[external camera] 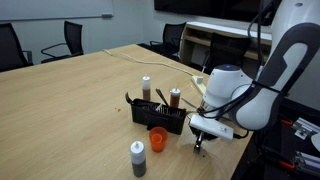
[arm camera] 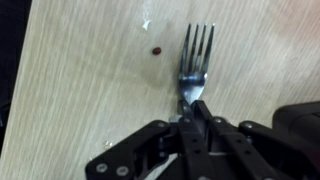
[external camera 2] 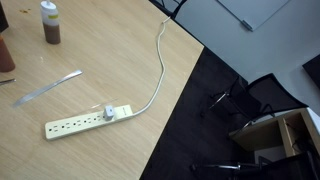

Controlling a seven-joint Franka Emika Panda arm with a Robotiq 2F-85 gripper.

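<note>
A metal fork [arm camera: 197,60] lies in the wrist view with its tines pointing away from me, over the pale wood table. My gripper is shut on the fork near the neck and handle; the rest of the handle is hidden beneath the dark gripper parts. In exterior view 1, the white arm reaches down so that the gripper [external camera: 198,146] is close to the tabletop, right of the orange cup [external camera: 157,138]. The fork is too small to make out there, and I cannot tell whether it touches the table.
A black open container [external camera: 158,118] holding utensils stands just behind the cup. Bottles stand around it, one [external camera: 138,158] at the front. In exterior view 2, a power strip [external camera 2: 85,122] with its cord lies near the table edge. The table's left side is clear.
</note>
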